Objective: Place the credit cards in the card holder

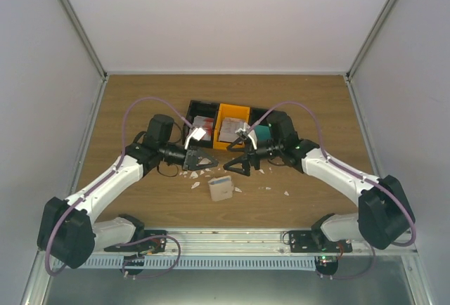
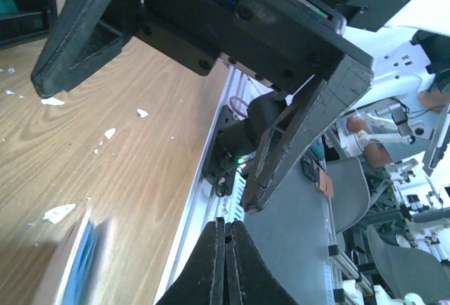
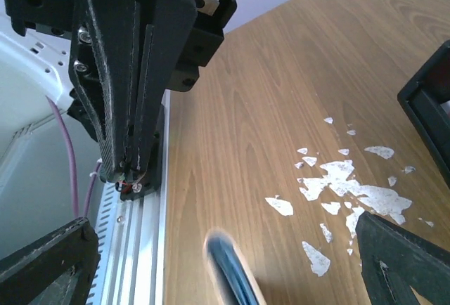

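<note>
A pale beige card holder point(image 1: 221, 188) with a strip of blue along its upper edge shows below both grippers in the top view. It is blurred in the left wrist view, where the holder point(image 2: 62, 270) stands edge-on, and in the right wrist view, with the holder's blue edge point(image 3: 233, 273) low in the picture. Neither gripper has hold of it. My left gripper is shut, nothing visible between its fingers. Wide open and empty, my right gripper faces it. Whether the holder touches the table cannot be told.
Behind the grippers stand a black bin point(image 1: 203, 102) with red and white cards, a yellow bin point(image 1: 234, 107) with pale cards, and a dark bin with a green content point(image 1: 263, 133). Several white flakes point(image 3: 337, 171) are scattered on the wood.
</note>
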